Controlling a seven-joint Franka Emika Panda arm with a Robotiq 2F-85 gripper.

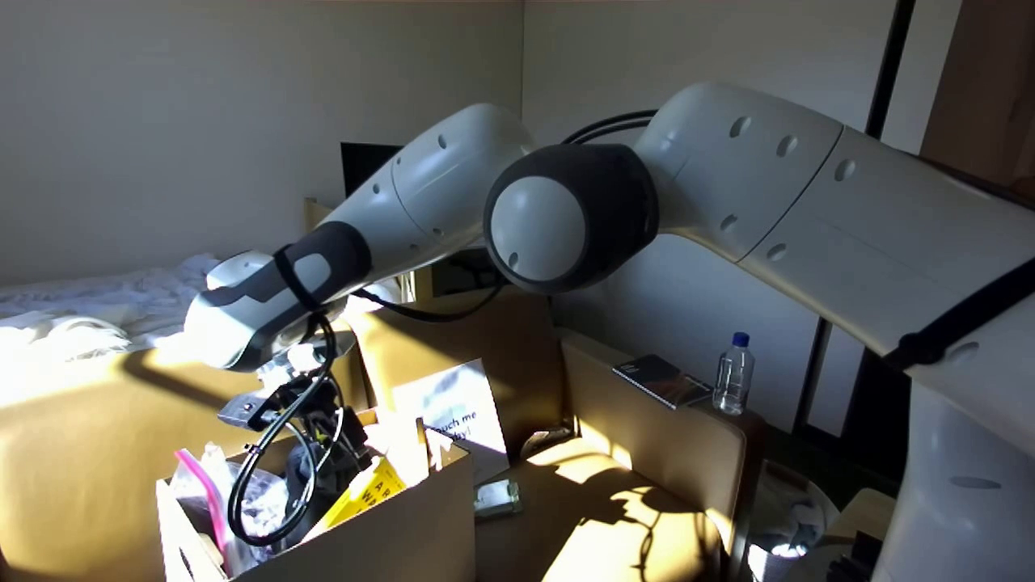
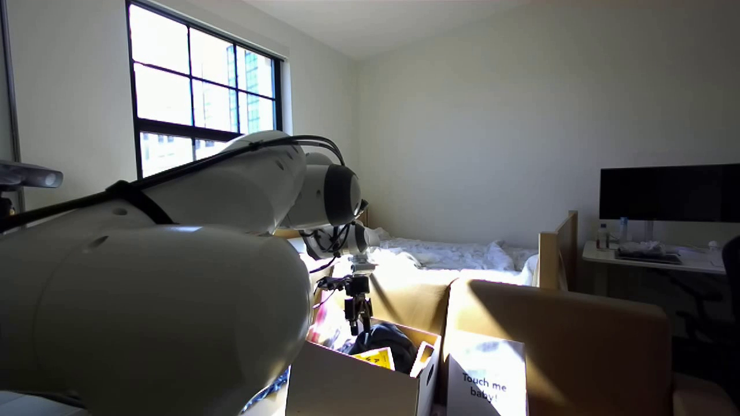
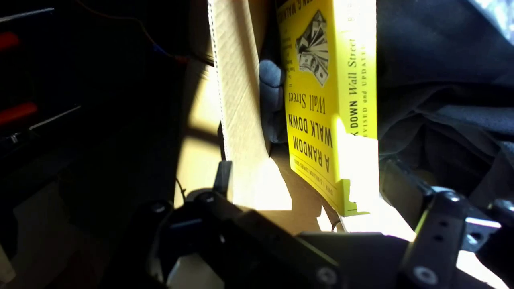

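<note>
My gripper is open, its left fingertip over the strip between the cardboard wall and the couch, its right one beside the dark cloth. Between the two fingertips in the wrist view stands a yellow book (image 3: pixel 308 110), its spine sunlit; I cannot tell whether a finger touches it. The book leans inside a white box (image 1: pixel 388 533), next to dark cloth (image 3: pixel 433 110). From the second exterior view, the gripper (image 2: pixel 358 326) points down over the box (image 2: pixel 347 381), just above the cloth (image 2: pixel 388 340).
A pink-edged plastic bag (image 1: pixel 247 504) fills the box's left side. Behind the box leans a white sign (image 1: pixel 456 407) against the tan couch (image 1: pixel 78 456). On the couch arm are a black notebook (image 1: pixel 660 378) and a clear bottle (image 1: pixel 734 377). The couch seat (image 1: pixel 601 543) has free room.
</note>
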